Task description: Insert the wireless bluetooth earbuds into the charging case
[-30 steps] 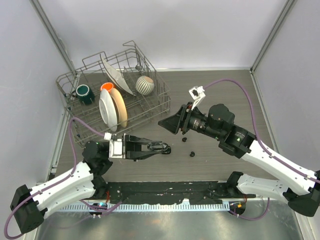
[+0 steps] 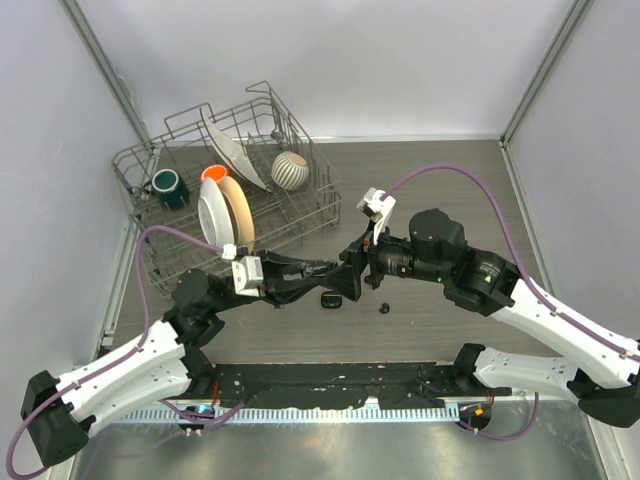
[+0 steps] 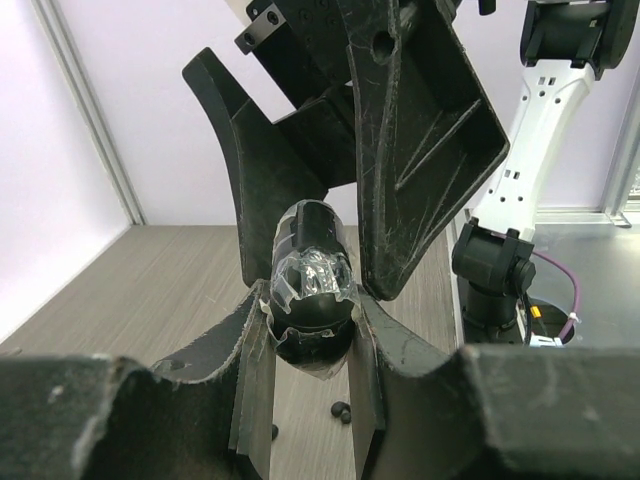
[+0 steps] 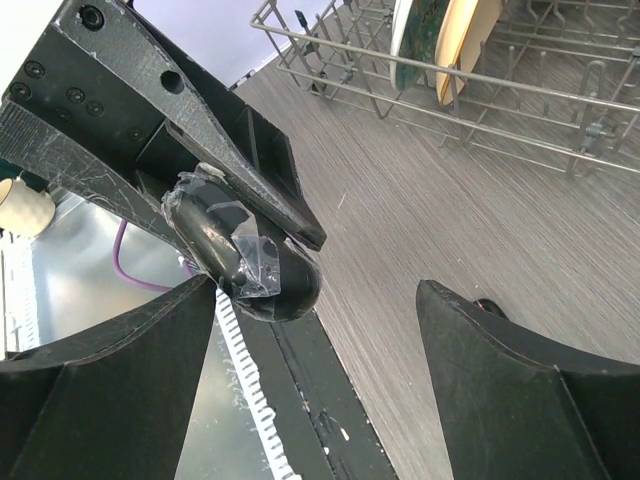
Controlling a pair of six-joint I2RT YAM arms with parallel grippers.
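A dark, tape-wrapped oblong piece [image 3: 310, 290] is held in my left gripper, whose fingers press on either side of it. My right gripper [image 2: 355, 265] is open around or right beside that piece, as the left wrist view shows, with fingers above and behind it. On the floor below lies a black charging case [image 2: 331, 299], with a small black earbud [image 2: 384, 308] to its right. Whether the held piece is an earbud or another part is hard to tell.
A wire dish rack [image 2: 160, 230] with plates and cups fills the back left. The wooden floor [image 2: 430, 170] is clear at the back right. A dark front edge [image 2: 290, 380] runs below both arms.
My right gripper has come down and toward the front to the held piece. My left gripper has moved toward the back and turned with the piece, exposing the case below.
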